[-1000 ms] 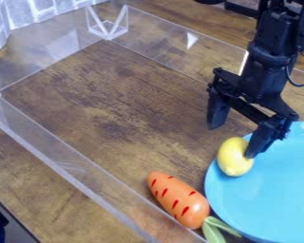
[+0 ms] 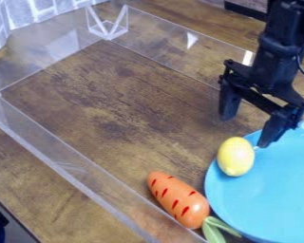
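My black gripper (image 2: 249, 118) hangs at the right of the camera view, open, with nothing between its fingers. It is over the upper edge of a light blue plate (image 2: 281, 199), just above and right of a yellow lemon-like toy (image 2: 236, 156) lying on the plate's left part. An orange toy carrot (image 2: 177, 197) with red stripes and pale green leaves lies on the wooden surface left of the plate.
Clear acrylic walls (image 2: 73, 167) border the wooden work area on the left and back. The middle and upper left of the wooden surface (image 2: 104, 104) are bare. A pale cloth sits beyond the top left corner.
My gripper has shifted slightly to the right and up, a little away from the yellow toy. The plate, yellow toy and carrot look unmoved.
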